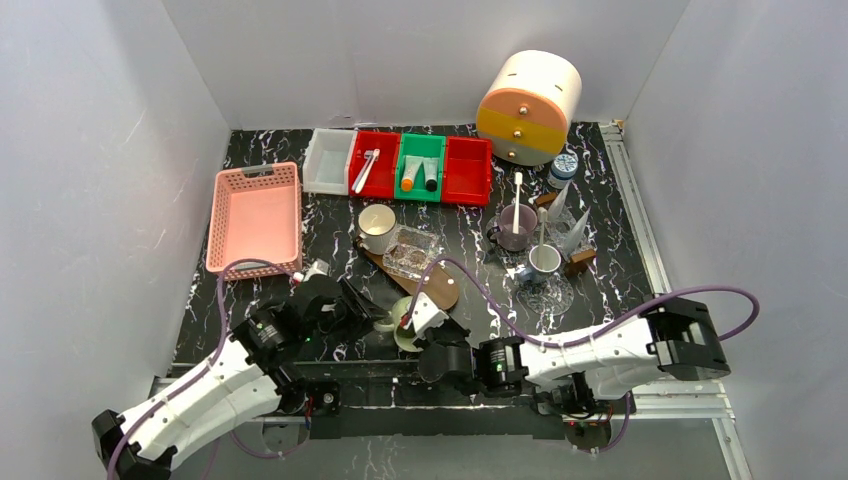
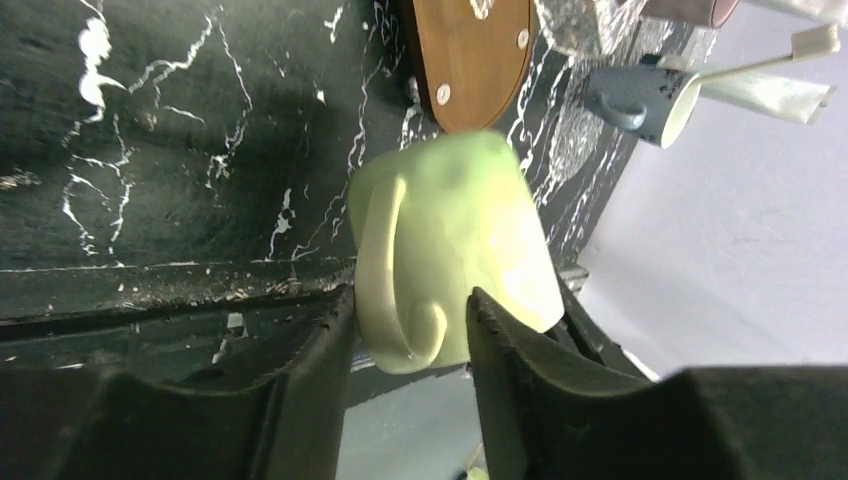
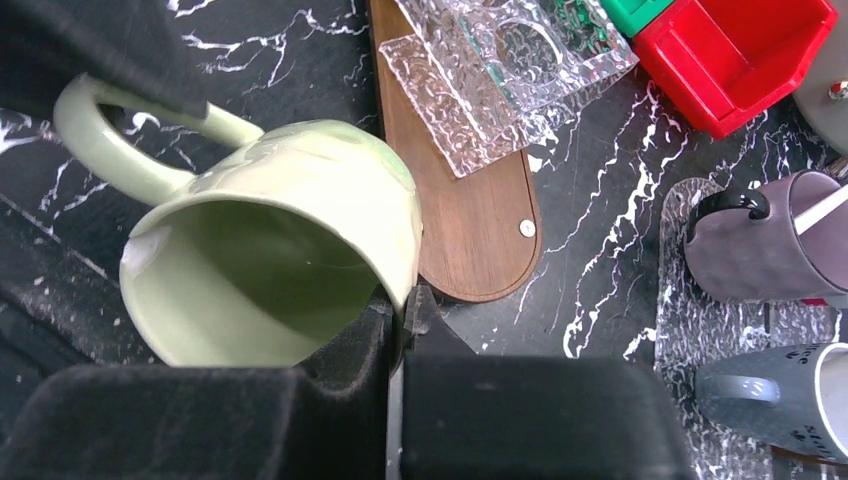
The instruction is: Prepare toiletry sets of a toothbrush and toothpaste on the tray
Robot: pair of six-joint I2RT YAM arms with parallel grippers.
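Note:
A pale green mug (image 3: 270,250) is held tilted near the front edge, its opening facing the right wrist camera. My right gripper is shut on its rim. At the handle side, my left gripper stands part open, the mug's handle (image 2: 385,270) between its fingers but not clamped. White toothbrushes (image 1: 366,172) lie in a red compartment, and two toothpaste tubes (image 1: 410,174) in the green one. On the right, a purple mug (image 1: 514,232) and a grey-blue mug (image 1: 544,260) each hold a toothbrush, with silvery tubes (image 1: 575,235) beside them.
Clear patterned trays (image 1: 412,252) rest on a wooden board (image 1: 440,290) just behind the green mug. A cream mug (image 1: 377,222) stands on the board. The pink basket (image 1: 254,268) is at left, and a round drawer unit (image 1: 530,105) at back right.

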